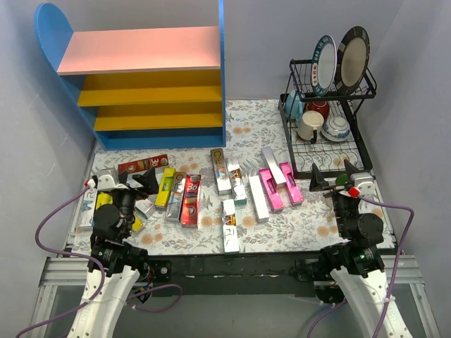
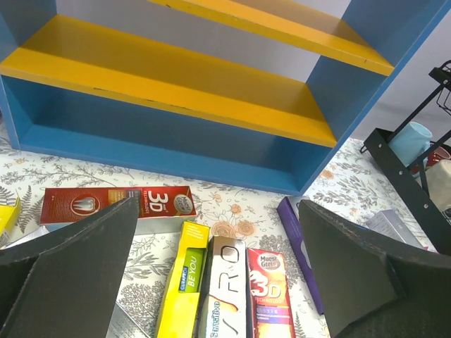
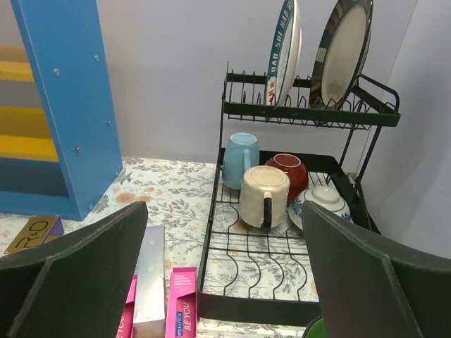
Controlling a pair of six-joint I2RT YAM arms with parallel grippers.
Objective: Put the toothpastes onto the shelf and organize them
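Toothpaste boxes lie flat on the patterned table in front of the shelf, whose boards are empty. On the left are a long red box, a yellow box, a grey-white box and a red 3D box. Several white boxes, including a front one, lie mid-table beside pink boxes. My left gripper is open over the left-hand boxes, nothing between its fingers. At the right, my right gripper stands open and empty in front of the dish rack.
A black two-tier dish rack stands at the back right, with plates on top and mugs below. Beside the right gripper is a green round item. Bare table shows between the shelf and rack.
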